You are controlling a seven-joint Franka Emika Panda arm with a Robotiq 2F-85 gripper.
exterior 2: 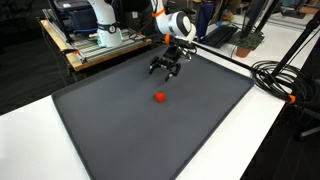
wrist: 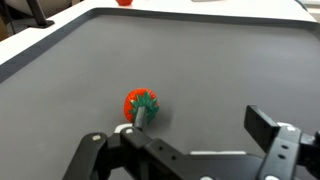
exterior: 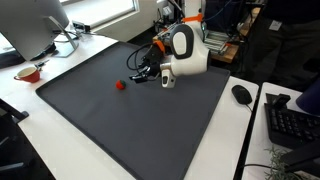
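A small red tomato-like thing (exterior: 120, 85) with a green top (wrist: 148, 101) lies on the dark mat (exterior 2: 150, 125). In the wrist view the red thing (wrist: 128, 106) sits beyond my left finger, which covers its lower edge. My gripper is open, its two fingers wide apart and only bare mat between them. From the second exterior view, the gripper (exterior 2: 163, 70) hangs low at the mat's far side, behind the red thing (exterior 2: 160, 97) and apart from it.
A red and white cup (exterior: 29, 73) stands left of the mat. Coiled black cable (exterior 2: 278, 80) lies to the right in the second exterior view. A mouse (exterior: 241, 95) and keyboard (exterior: 293, 125) are off the mat's right side. Most of the mat is clear.
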